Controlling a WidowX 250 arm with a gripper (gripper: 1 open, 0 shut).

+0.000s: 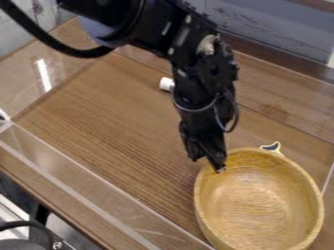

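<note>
My black gripper (209, 156) reaches down from the top over the wooden table, its fingertips at the upper-left rim of the yellow bowl (261, 210). It looks shut; I cannot make out anything held between its fingers. A small white object (166, 84) shows behind the arm, partly hidden.
A small dark blue item (271, 147) with a pale edge lies just behind the bowl. The left and middle of the table (92, 127) are bare. A wall (274, 29) runs along the back, and a black cable loops over the top left.
</note>
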